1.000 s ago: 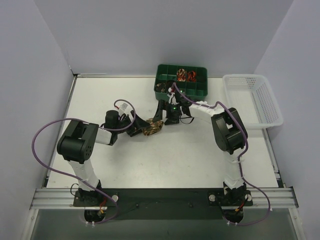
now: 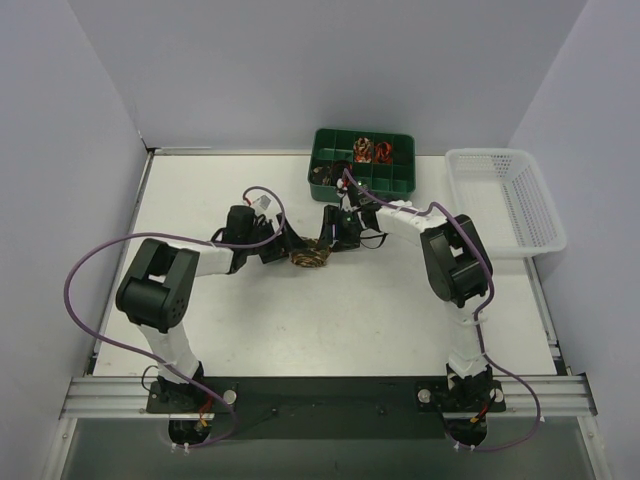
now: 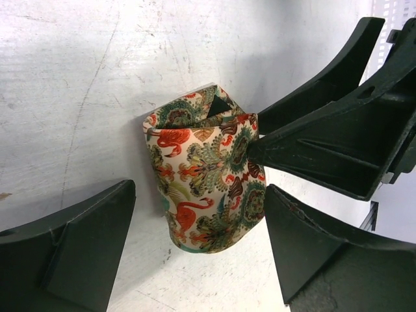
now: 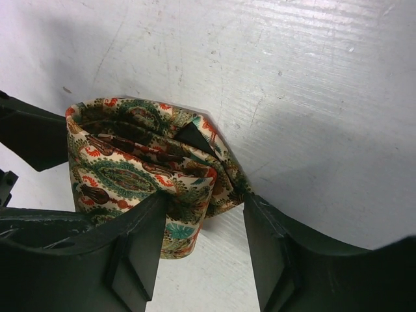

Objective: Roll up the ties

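Observation:
A patterned tie, rolled into a loose bundle, rests on the white table between both grippers. In the left wrist view the rolled tie shows flamingo and leaf prints, with a folded end on top. My left gripper stands open, its fingers on either side of the bundle; the left finger is clear of it. From the other side my right gripper is partly open around the bundle's edge. One right finger overlaps the cloth in the right wrist view; whether it presses there I cannot tell.
A green divided box with several rolled items stands at the back. An empty white basket is at the right. The front of the table is bare.
My left gripper has shifted right, toward the tie. The right gripper's fingers have drawn closer together. The bundle has turned slightly and looks rounder.

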